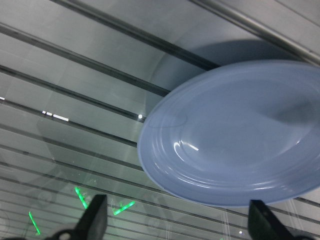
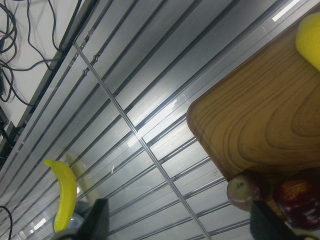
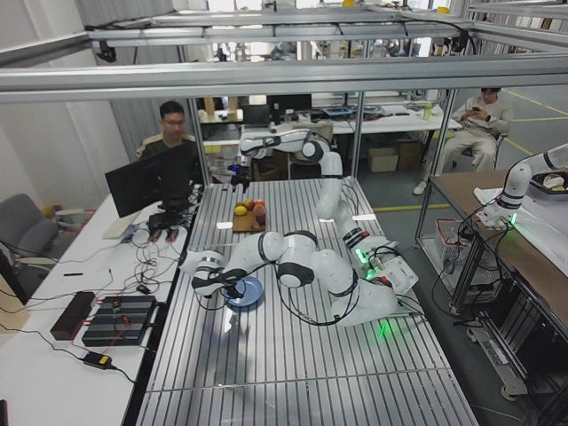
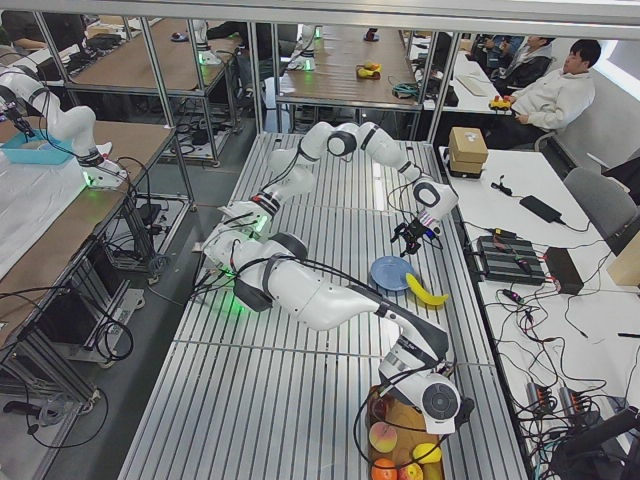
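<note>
A blue plate [image 4: 390,272] lies on the slatted table [image 4: 230,400], a yellow banana [image 4: 425,293] beside it. Over the plate is my open left gripper, empty between its fingers. My right gripper hangs open and empty high near a wooden board [image 2: 250,115]. On the board are a lemon [image 2: 310,40], a dark red fruit [image 2: 297,197], a smaller mottled fruit [image 2: 242,190], and, in the camera right view, a peach [image 4: 383,436] and an orange [image 4: 384,469].
Both white arms arch over the table from its side. A white side desk [image 3: 71,248] with monitor, cables and black boxes runs along it, with people seated beyond. Much of the slatted surface around plate and board is clear.
</note>
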